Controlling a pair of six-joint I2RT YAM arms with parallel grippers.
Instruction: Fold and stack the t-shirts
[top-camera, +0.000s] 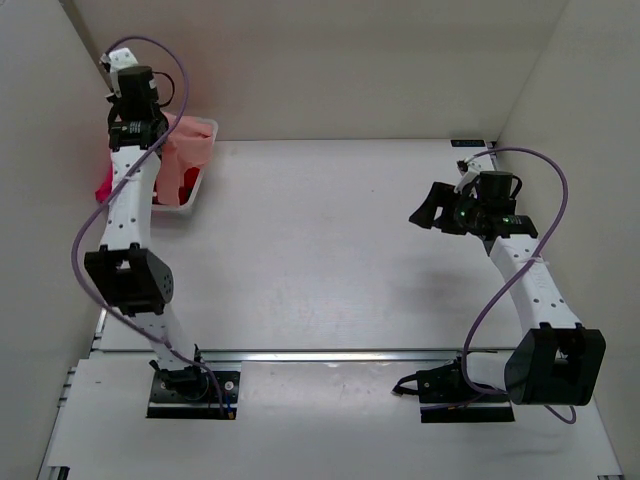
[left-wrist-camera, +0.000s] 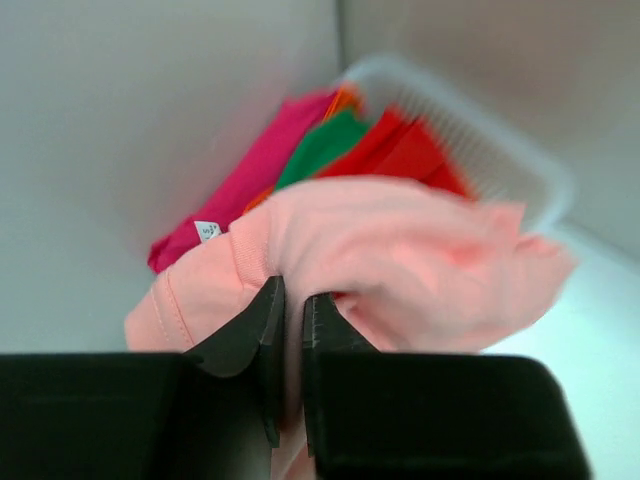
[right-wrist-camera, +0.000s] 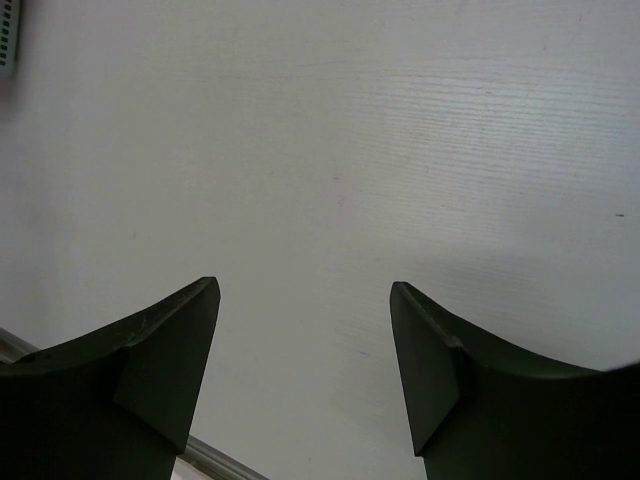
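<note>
A pink T-shirt (top-camera: 183, 150) (left-wrist-camera: 400, 250) hangs from my left gripper (top-camera: 136, 92), which is shut on it above the white basket (top-camera: 207, 130) (left-wrist-camera: 500, 150) at the back left. Magenta (left-wrist-camera: 240, 175), green (left-wrist-camera: 320, 145), orange and red (left-wrist-camera: 400, 150) cloth shows in the basket in the left wrist view. My right gripper (top-camera: 430, 205) stands open over the bare table at the right, nothing between its fingers.
The white table (top-camera: 320, 240) is clear across its middle. Walls (top-camera: 340, 70) close it in at the back and both sides, and a metal rail (top-camera: 300, 355) runs along the front edge.
</note>
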